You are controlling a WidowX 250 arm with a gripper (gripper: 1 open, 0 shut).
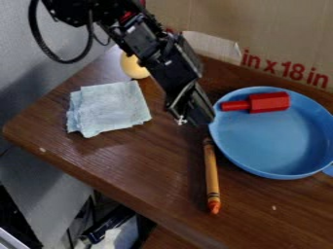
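Note:
My gripper [189,115] hangs at the left rim of a blue pan [279,146], over the far end of an orange crayon [211,180] lying on the wooden table. A red cylindrical object [266,102] with a thinner end lies in the pan, that end toward the gripper. Whether the fingers are open or hold anything is unclear.
A folded pale cloth [104,107] lies on the table [130,185] at the left, a yellow round object [134,66] behind it. A cardboard box [271,39] stands at the back. The table's front-left edge drops away to clutter below.

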